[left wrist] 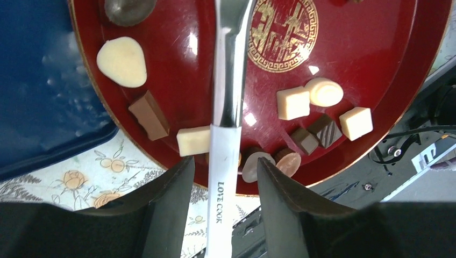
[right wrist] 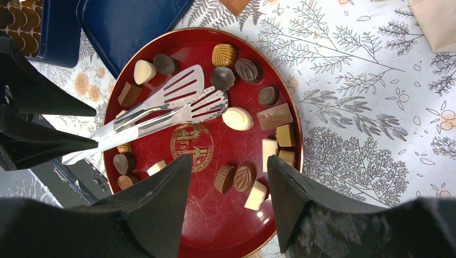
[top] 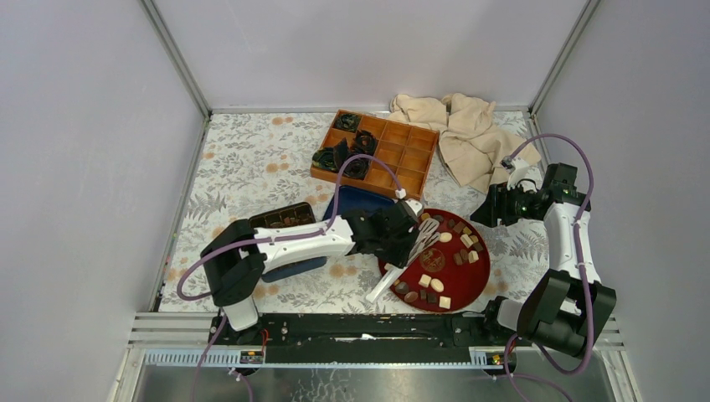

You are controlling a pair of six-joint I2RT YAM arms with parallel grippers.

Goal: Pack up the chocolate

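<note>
Silver slotted tongs (right wrist: 207,106) with white handles (top: 383,283) lie flat across the round red plate (top: 466,285), their handle ends over its rim. My left gripper is open, its fingers on either side of the tongs' handle with gaps showing. Assorted chocolates lie around the plate, among them a white oval one (right wrist: 237,119), a brown block (right wrist: 275,116) and a ridged brown one (right wrist: 245,177). To the plate's right, my right gripper (top: 486,216) hovers, fingers apart and empty. A dark box with round-cupped compartments (top: 285,215) stands to the left, partly behind the left arm.
Beside the plate lies a blue tray or lid (right wrist: 129,32), partly covered by the left arm from above. Behind stand an orange compartment box (top: 410,157) holding black coils and a beige cloth (top: 473,138). Patterned table surface (top: 251,163) is bare at the back left.
</note>
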